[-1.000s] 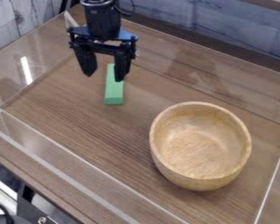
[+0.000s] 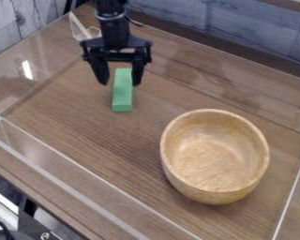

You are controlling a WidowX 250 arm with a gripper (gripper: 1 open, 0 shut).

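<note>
My black gripper [image 2: 112, 58] is open above a green block [image 2: 121, 90], which lies lengthwise on the wooden table just below and between the fingers. Whether the fingertips touch the block is hard to tell.
A large round wooden bowl [image 2: 214, 155] sits on the right of the table. The left and lower left of the table are clear, as is the back right. Dark edges border the table at the upper right and lower left.
My gripper has moved slightly to the right, over the upper end of the green block. The block and bowl have not moved.
</note>
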